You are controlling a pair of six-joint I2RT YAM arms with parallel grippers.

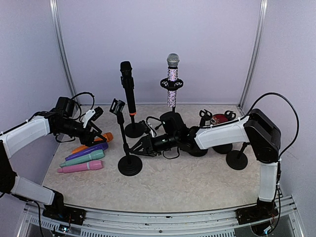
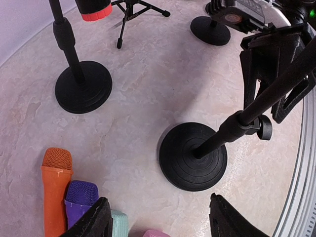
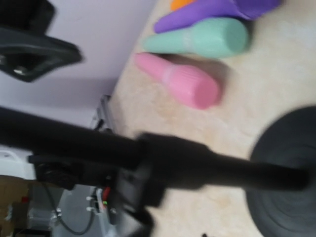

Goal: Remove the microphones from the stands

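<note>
An empty black stand [image 1: 130,165] with a bare clip [image 1: 117,106] on top stands front left of centre. My right gripper [image 1: 134,148] is open low at its pole; the pole [image 3: 177,160] crosses the right wrist view close to the one clear finger [image 3: 39,54], and contact cannot be judged. My left gripper [image 1: 93,139] is open with nothing between its fingers, above the loose microphones at the left. A black microphone [image 1: 127,89] is on a stand behind, and a glittery microphone [image 1: 172,81] stands upright on another.
Orange [image 2: 56,197], purple [image 1: 89,152], mint [image 1: 85,158] and pink [image 1: 80,168] microphones lie side by side at the left. More stands, including a round base [image 1: 237,160], are at the right behind my right arm. The front of the table is otherwise clear.
</note>
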